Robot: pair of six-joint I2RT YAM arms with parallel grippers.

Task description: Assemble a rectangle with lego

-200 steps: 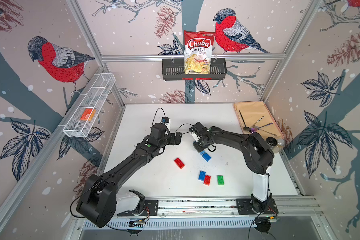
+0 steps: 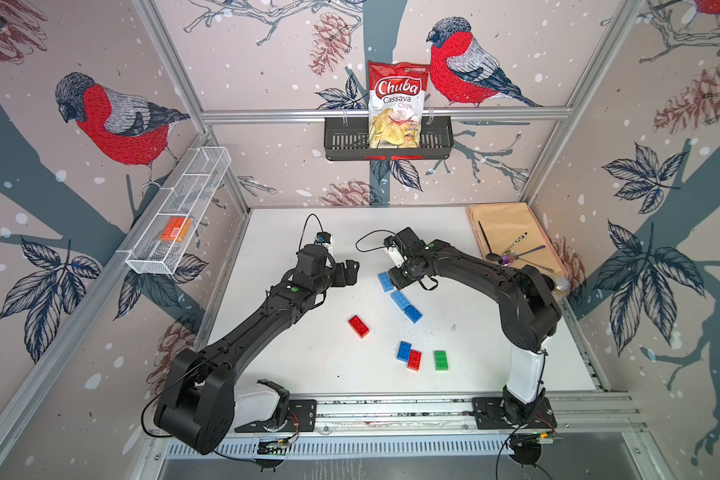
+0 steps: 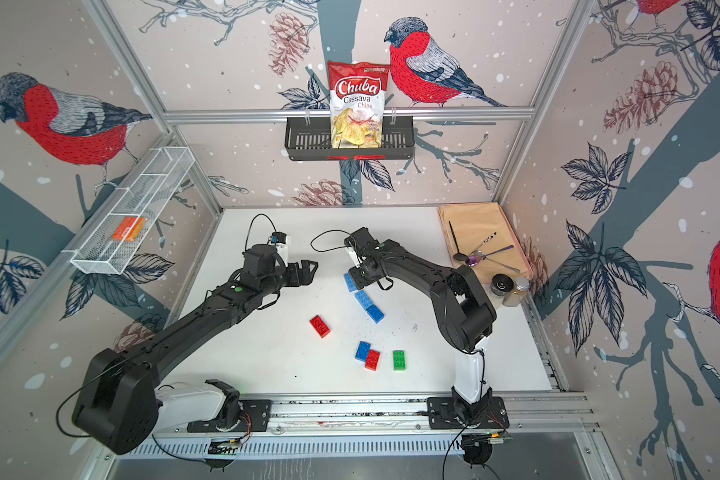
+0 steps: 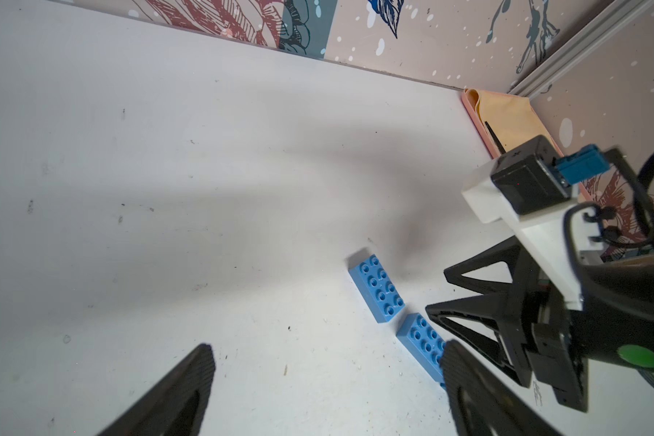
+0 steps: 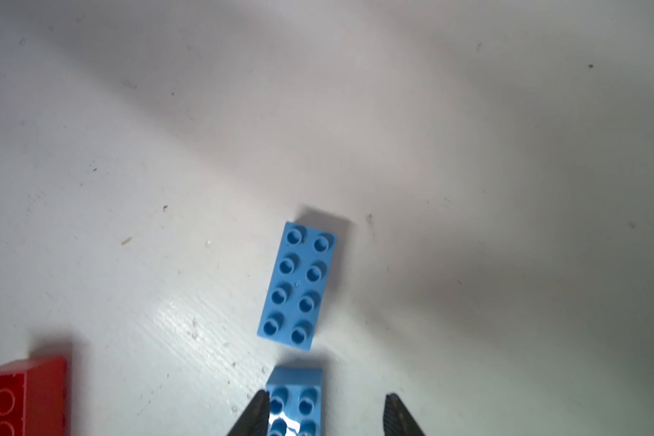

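On the white table a light blue brick (image 5: 295, 283) lies a little apart from two blue bricks (image 2: 406, 305) in line nearer the front. My right gripper stands open above these bricks, nothing held. My left gripper (image 2: 345, 273) hangs open and empty to their left. A red brick (image 2: 358, 325) lies front-left of them; farther forward are a blue brick (image 2: 404, 350), a red brick (image 2: 413, 360) touching it, and a green brick (image 2: 441, 360).
A folded tan cloth (image 2: 504, 232) with utensils and jars (image 3: 517, 292) occupy the right side. A wire shelf (image 2: 148, 256) is on the left wall. The table's back middle and left are clear.
My right gripper has risen toward the back, uncovering the light blue brick beneath. The left arm has shifted slightly; the visible bricks at the front are unmoved.
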